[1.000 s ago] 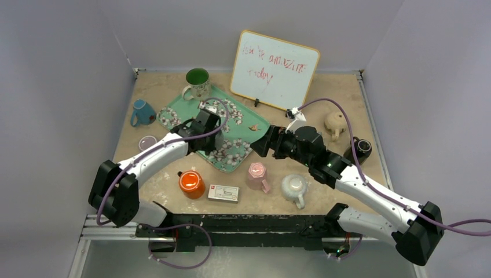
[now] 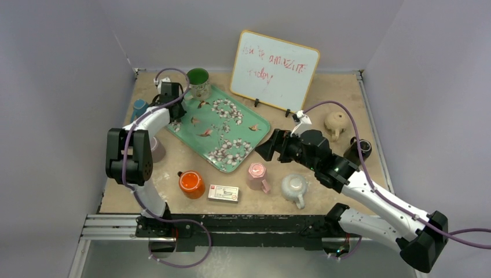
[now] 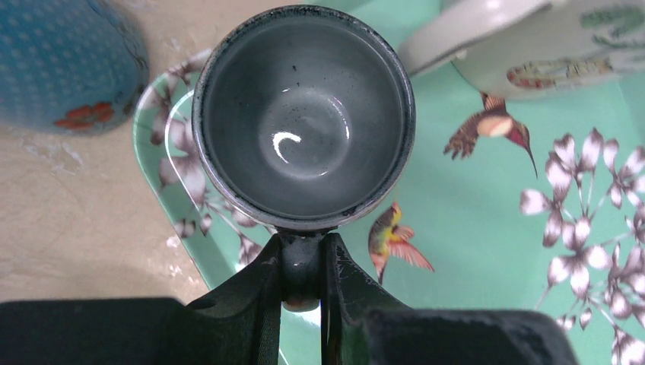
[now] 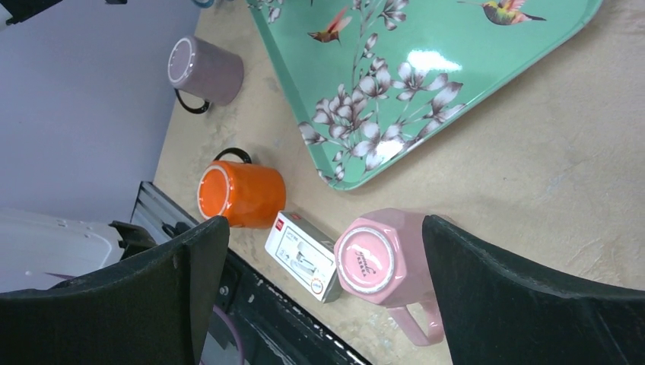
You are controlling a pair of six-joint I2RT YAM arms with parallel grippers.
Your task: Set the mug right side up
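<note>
A dark grey mug (image 3: 304, 122), opening toward the left wrist camera, is held by its handle in my left gripper, shut on it over the back-left corner of the green tray (image 2: 226, 139). The top view mostly hides this mug under the left arm (image 2: 173, 98). My right gripper (image 2: 272, 145) stands open above the table, right of the tray, with nothing between its fingers.
A green floral mug (image 2: 198, 81) and blue mug (image 2: 139, 107) flank the left gripper. A lilac mug (image 4: 213, 72), orange mug (image 2: 191, 184), box (image 2: 223, 193), pink mug (image 2: 256, 174), teapots and whiteboard (image 2: 274, 69) surround the tray.
My left gripper has moved from the middle of the tray toward its back-left corner with the dark mug. The right arm has shifted slightly right and down in the top view.
</note>
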